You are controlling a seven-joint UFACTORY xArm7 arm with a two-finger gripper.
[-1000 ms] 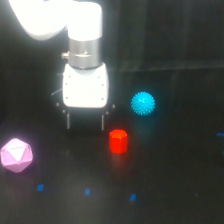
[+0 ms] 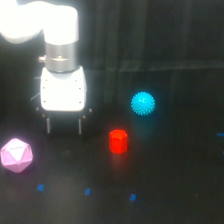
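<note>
My gripper (image 2: 64, 126) hangs at the left of the camera view, under the white arm. Its two thin fingers stand apart with nothing between them, so it is open. A pink many-sided ball (image 2: 16, 155) lies lower left of it, near the frame's left edge. To the gripper's right is a small red block (image 2: 118, 142), upright, with flat sides. Farther back and right sits a bright blue ball (image 2: 143, 103) with a bumpy surface. The fingers touch none of these objects. How high they are above the surface is hard to tell.
Small blue marks (image 2: 87, 191) run along the front of the dark surface, and another blue mark (image 2: 220, 134) shows at the right edge. The right side and the middle front look free. A dark curtain-like backdrop (image 2: 160, 40) fills the rear.
The arm and its open gripper have moved left and slightly lower in the picture, away from the red block and nearer the pink ball. The objects have stayed in place.
</note>
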